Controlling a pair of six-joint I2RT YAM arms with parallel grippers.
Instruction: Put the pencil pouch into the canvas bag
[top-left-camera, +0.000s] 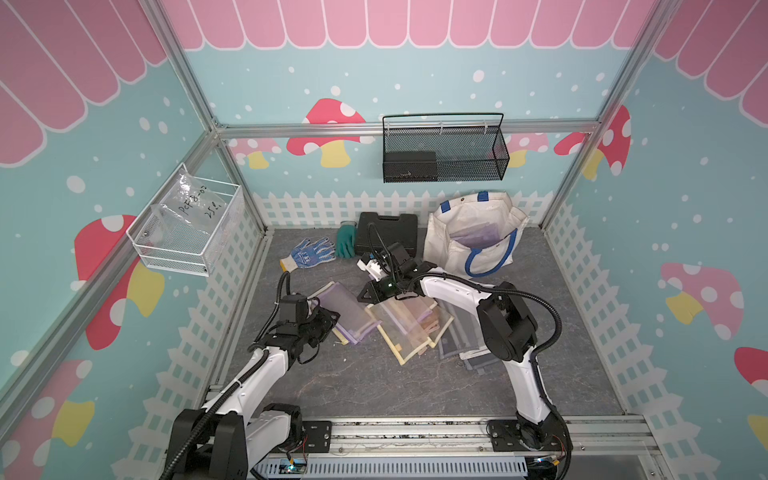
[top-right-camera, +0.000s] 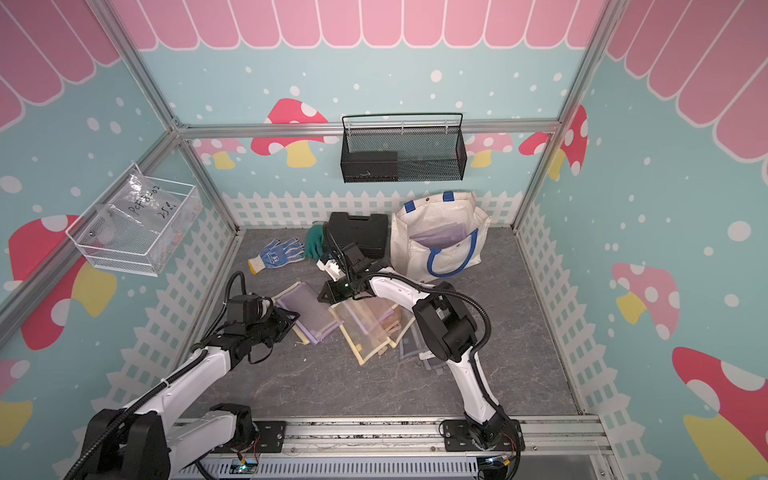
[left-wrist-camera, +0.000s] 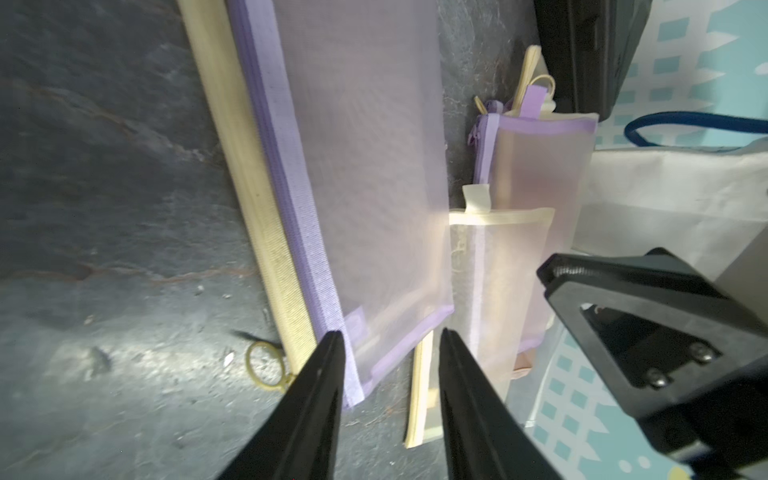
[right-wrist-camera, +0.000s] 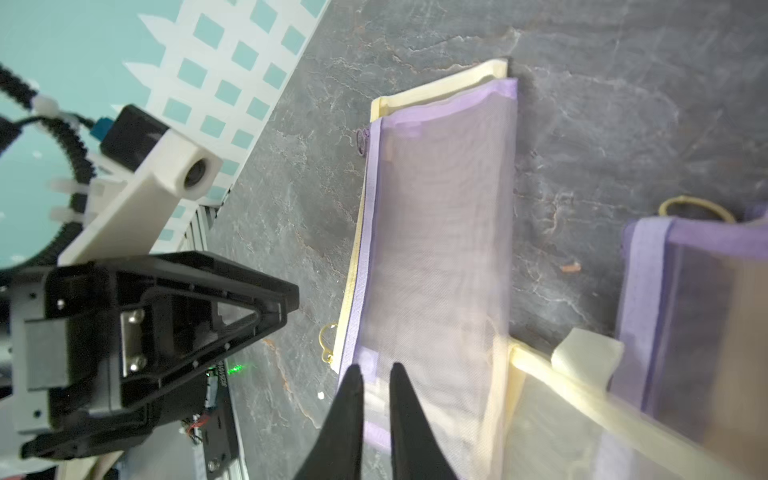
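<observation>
A translucent purple-trimmed pouch (top-left-camera: 344, 308) lies on the floor between my arms, over a yellow-edged one (left-wrist-camera: 248, 192). To its right, a yellow-trimmed pouch (top-left-camera: 404, 340) overlaps more purple-trimmed pouches (right-wrist-camera: 644, 296). My left gripper is open over the near corner of the left purple pouch, nothing between its fingers. My right gripper hangs above the far part of that pouch, its fingers a narrow gap apart and nothing seen held. The white canvas bag (top-left-camera: 448, 248) stands upright at the back right, open at the top, a purple pouch (top-left-camera: 477, 234) inside.
Behind the right gripper is a black case (top-left-camera: 388, 228); left of it lie a green glove (top-left-camera: 345, 240) and a blue-white glove (top-left-camera: 309, 253). Grey pouches (top-left-camera: 460, 324) lie under the right arm. The near floor is mostly clear.
</observation>
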